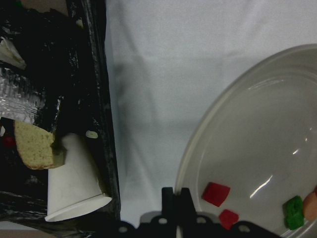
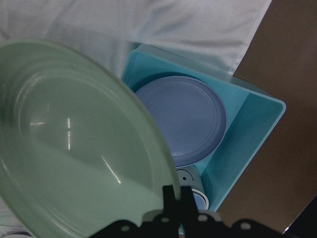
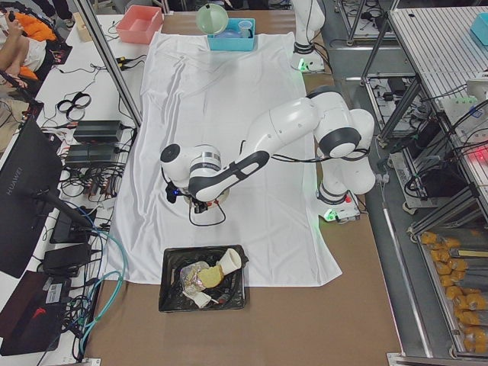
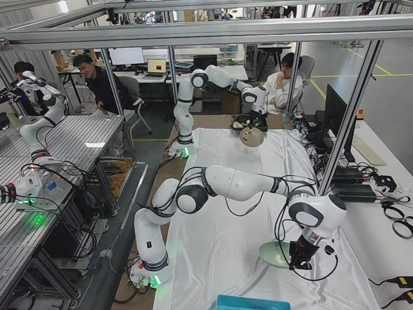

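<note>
My left gripper is shut on the rim of a cream plate [image 1: 252, 139] holding red pieces [image 1: 216, 193], a green piece [image 1: 294, 213] and an orange one. It hangs beside a black-lined bin [image 3: 175, 278] containing a paper cup [image 1: 74, 183], foil and a sponge-like piece [image 1: 34, 144]. My right gripper is shut on the rim of a green plate [image 2: 74, 139], over the edge of a turquoise box [image 2: 252, 129] holding a blue plate [image 2: 183, 119] and cups.
A white cloth [image 3: 213, 99] covers the middle table, with bare brown table beyond both ends. A pink tub [image 3: 139, 23] sits on the side desk, among cables and electronics.
</note>
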